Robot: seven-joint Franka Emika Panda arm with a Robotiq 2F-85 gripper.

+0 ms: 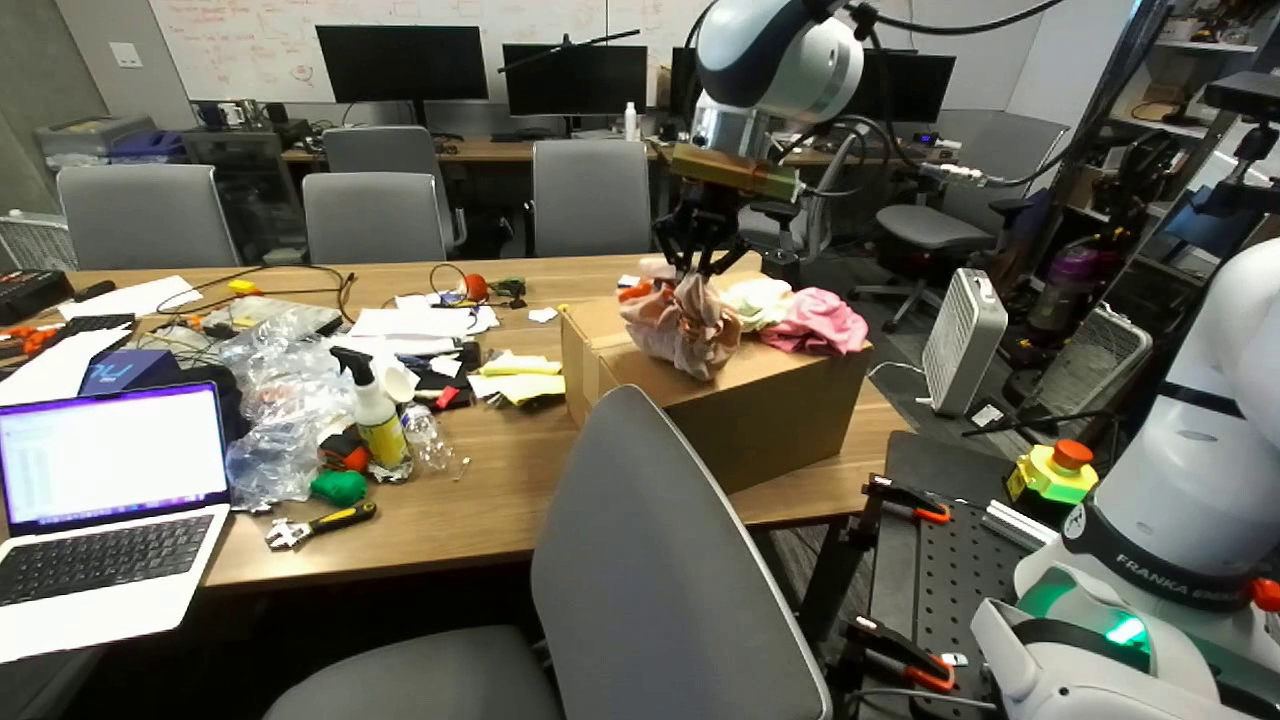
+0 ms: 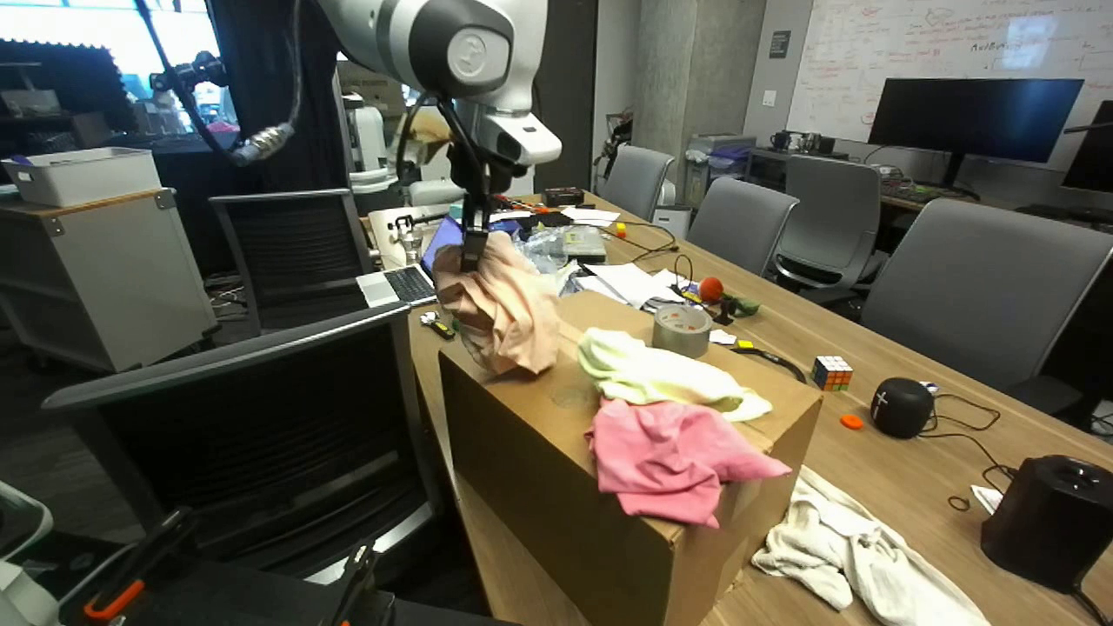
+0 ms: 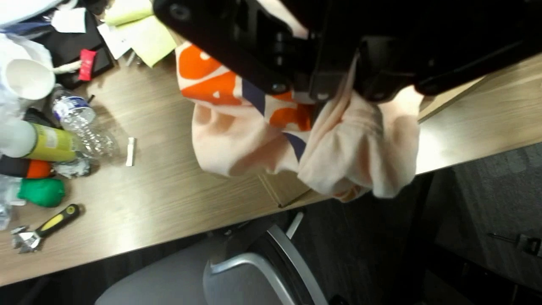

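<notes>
A peach cloth with an orange and navy print hangs bunched from my gripper, which is shut on a fold of it. In exterior view 1 the cloth hangs over the near side of the cardboard box. Seen from exterior view 2, its lower folds hang at the box's left edge; whether they touch the top I cannot tell. A pale yellow cloth and a pink cloth lie crumpled on the box's other end.
A roll of tape stands by the yellow cloth. A white cloth lies on the table beside the box. The grey chair stands close in front. Bottles, plastic wrap and a laptop crowd the table's left part.
</notes>
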